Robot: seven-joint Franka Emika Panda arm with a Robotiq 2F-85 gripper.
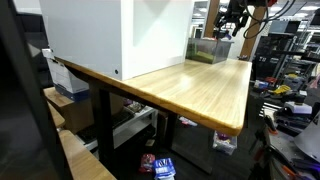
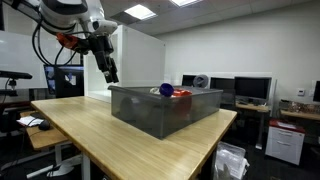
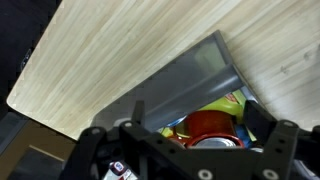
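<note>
A grey, open-topped bin [image 2: 150, 112] stands on the wooden table [image 2: 90, 125]. A dark blue round item [image 2: 166, 90] and red items [image 2: 182, 93] show above its rim in the second exterior view. My gripper is open over the bin's wall [image 3: 185, 80], with no object held between its fingers. Below it in the wrist view, a red round object [image 3: 207, 126] lies inside the bin beside yellow-green packaging [image 3: 228, 103]. The gripper [image 2: 108, 76] hangs above the near end of the bin, fingers downward.
A large white box-like panel [image 1: 130, 38] stands on the table in the first exterior view. The tabletop [image 1: 185, 85] in front of the bin is clear. Cartons and small packages lie on the floor below.
</note>
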